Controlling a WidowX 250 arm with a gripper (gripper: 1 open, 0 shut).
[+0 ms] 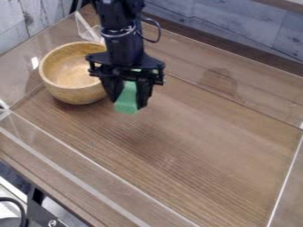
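Note:
My black gripper (133, 82) hangs in the upper middle, shut on a small green object (128, 101) that shows below and between its dark fingers. A round tan wooden bowl (71, 89) sits just to the left of the gripper on the brown wooden table.
The table (201, 151) is clear to the right and toward the front. A pale wall (24, 22) rises at the upper left, and cables lie beyond the table's edge at the lower left.

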